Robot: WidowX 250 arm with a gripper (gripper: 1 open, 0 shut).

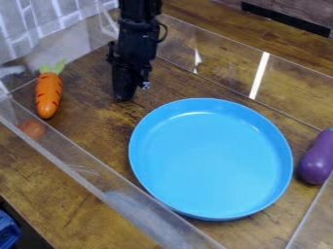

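My black gripper [127,88] hangs low over the wooden surface at the upper middle, between an orange toy carrot [49,95] on the left and a large blue plate [209,156] on the lower right. It is shut, with nothing visible between its fingers.
A purple eggplant [316,156] lies at the right edge. Clear plastic walls surround the wooden floor. A small blue object [6,233] is at the lower left corner, outside the wall. The floor left of the plate is clear.
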